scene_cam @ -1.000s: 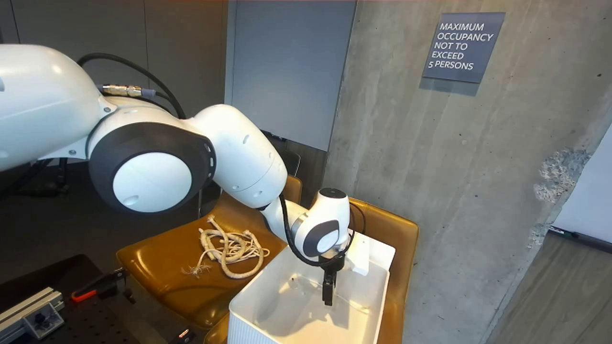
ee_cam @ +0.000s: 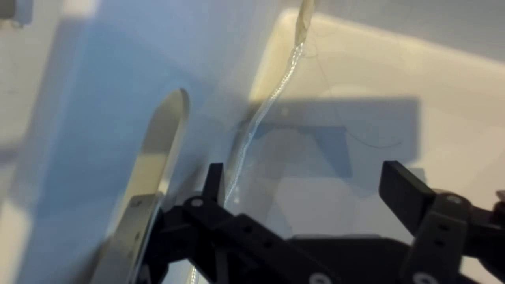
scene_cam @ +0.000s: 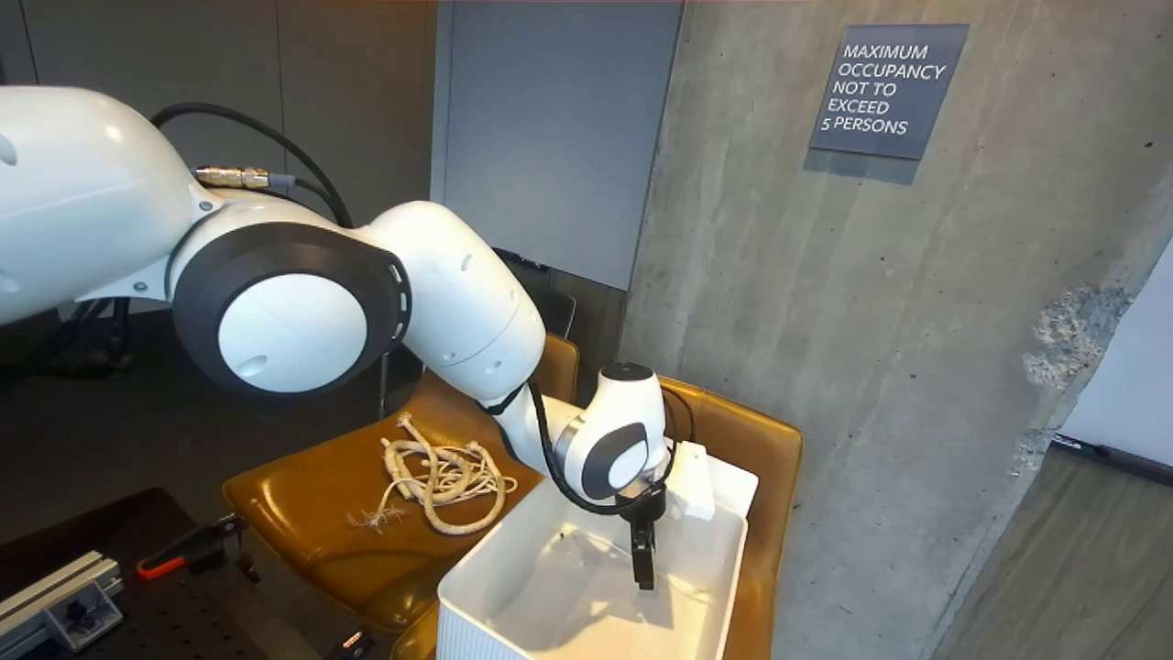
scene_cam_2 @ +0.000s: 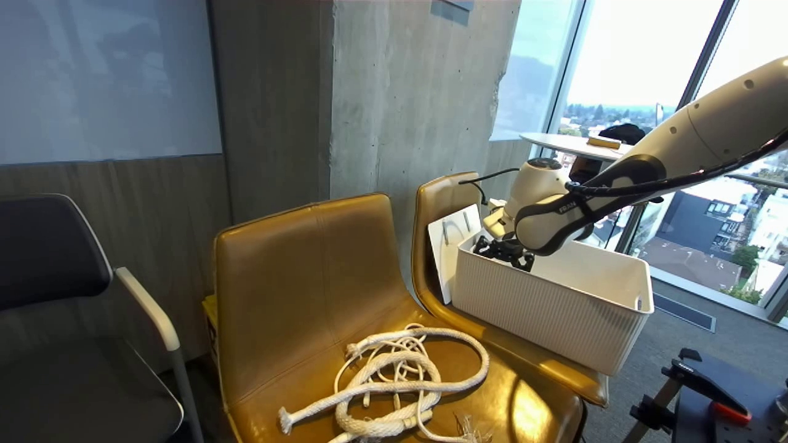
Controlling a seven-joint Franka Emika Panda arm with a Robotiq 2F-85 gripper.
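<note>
My gripper is open inside the white bin [scene_cam_2: 543,310], fingers spread wide and nothing held between them. A thin white cord [ee_cam: 251,127] with a tan wrapped end runs along the bin's inner wall and passes behind the left finger [ee_cam: 215,182]; whether they touch I cannot tell. In exterior view 1 the gripper [scene_cam: 644,561] points down into the bin, near its far end. From the other side, the bin's wall hides the fingertips. A coiled white rope [scene_cam: 445,478] lies outside the bin on the brown chair beside it.
An oblong handle slot [ee_cam: 161,137] opens in the bin wall close to the left finger. Behind the bin rises the brown chair back [scene_cam_2: 436,199], with a white panel [scene_cam_2: 449,247] leaning there. Much of the bin floor [ee_cam: 454,104] is bare. A dark table with tools [scene_cam: 176,561] stands nearby.
The gripper has shifted slightly to the right in exterior view 1, staying inside the bin. The rope on the chair and the bin look the same.
</note>
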